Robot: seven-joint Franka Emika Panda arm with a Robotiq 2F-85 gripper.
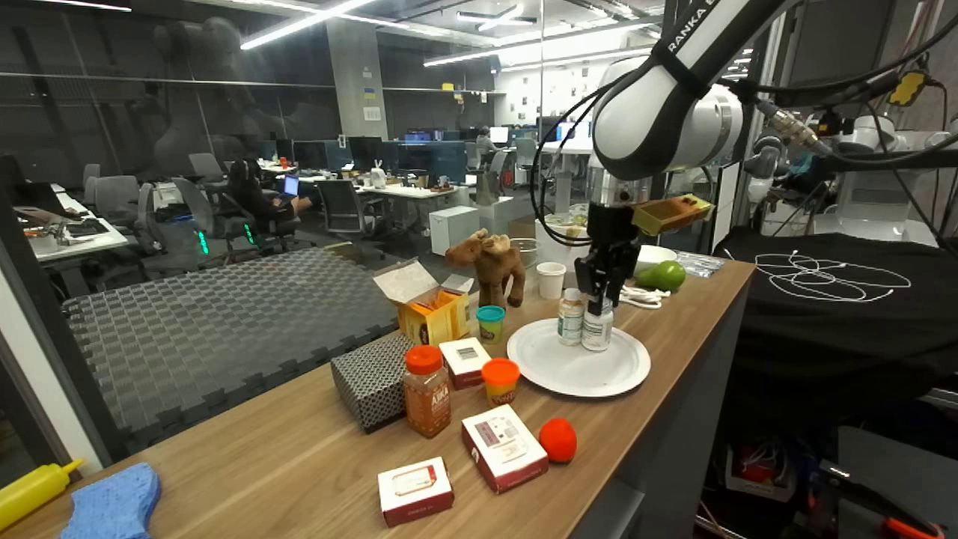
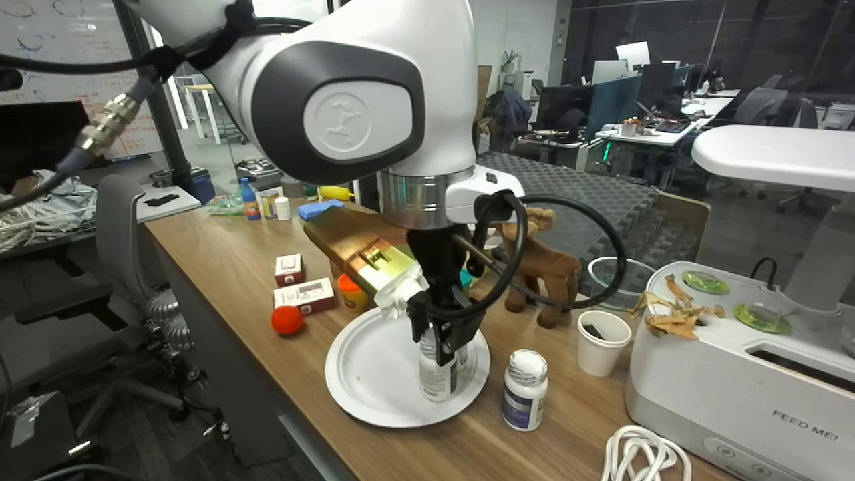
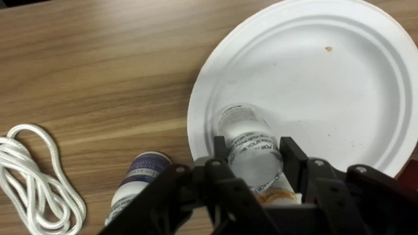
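Note:
My gripper is shut on a white bottle [image 3: 256, 166] whose cap carries a printed seal band. In exterior view 1 that bottle [image 1: 597, 331] is upright at the plate's far side, low over it or touching it; I cannot tell which. Right beside it on the white plate [image 1: 575, 376] stands a second bottle [image 1: 570, 319] with a pale cap, mostly hidden in the wrist view. Off the plate, on the wood, a third white bottle with a purple label [image 2: 525, 393] stands near the rim.
A white cord [image 3: 39, 184] and a paper cup [image 2: 602, 343] lie beyond the plate. Nearer exterior view 1 are an orange-lidded tub [image 1: 500, 382], a red ball [image 1: 557, 440] and boxes [image 1: 504, 448]; a plush moose [image 1: 494, 265] stands farther off, beyond the plate. Most of the plate is bare.

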